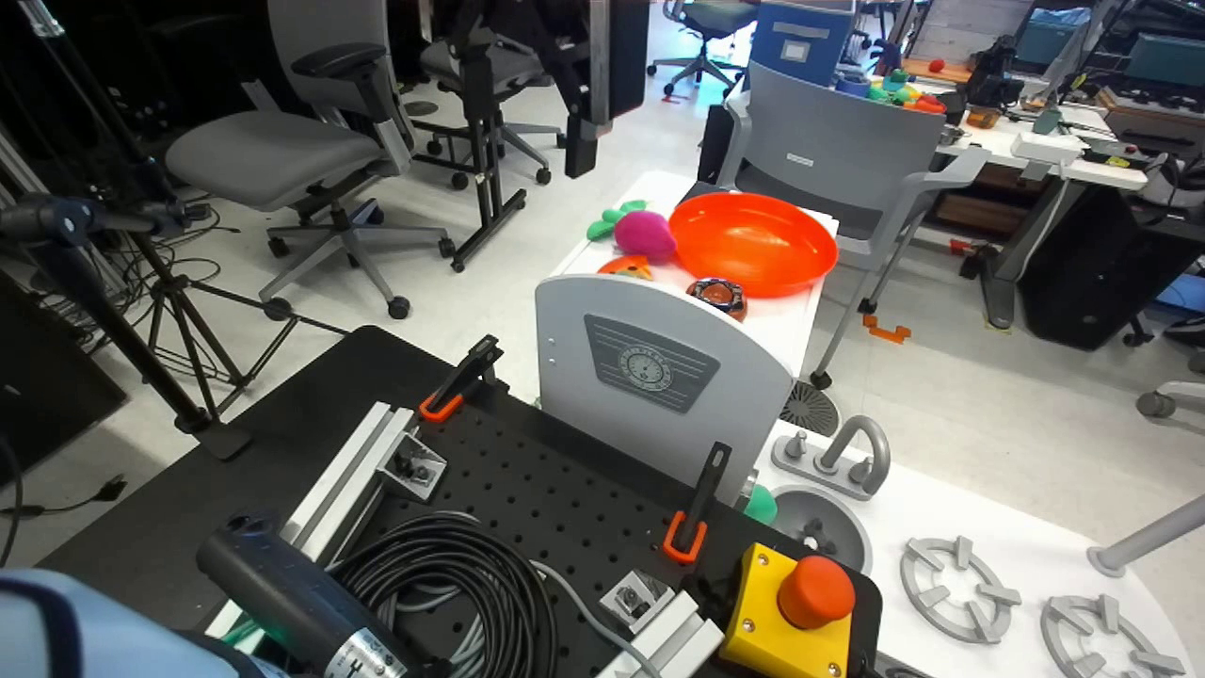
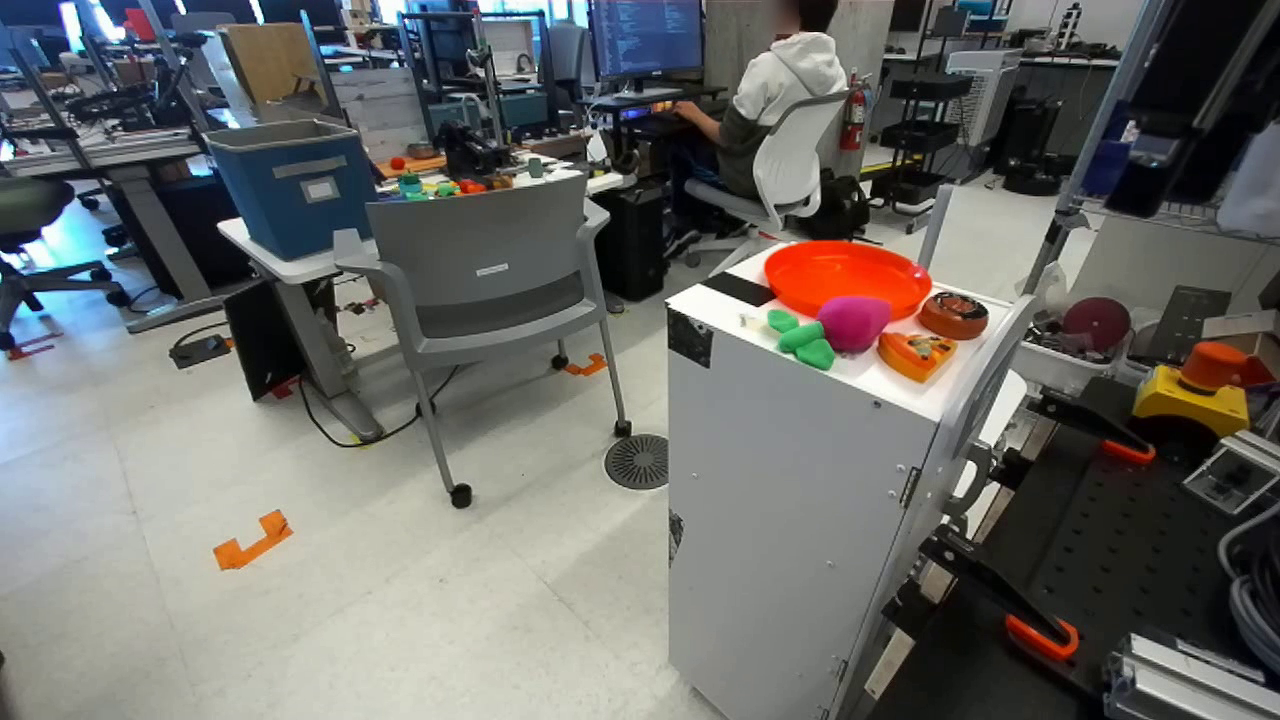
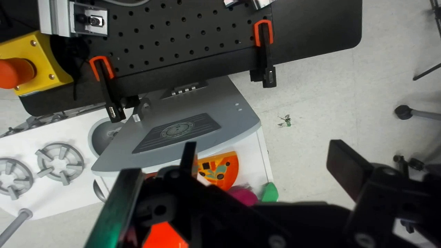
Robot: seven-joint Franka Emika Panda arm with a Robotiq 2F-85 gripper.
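Note:
My gripper is open in the wrist view, its dark fingers (image 3: 348,170) wide apart with nothing between them. In exterior view 1 part of the dark gripper hangs in from the top edge, high above the white cabinet top (image 2: 732,314). That top carries a large orange-red bowl (image 1: 753,247), a magenta and green plush (image 1: 646,235), an orange wedge with printed patches (image 2: 917,355) and a small round brown-orange dish (image 2: 954,314). In the wrist view the gripper hides much of the red bowl (image 3: 165,236) and part of the magenta plush (image 3: 244,196).
A grey upright panel (image 1: 610,384) stands between the cabinet top and the black perforated table (image 1: 514,469). Clamps (image 1: 702,503), a yellow box with a red button (image 1: 791,610) and coiled cables (image 1: 452,593) occupy the table. The toy sink (image 1: 819,531) and burners (image 1: 960,588) lie alongside.

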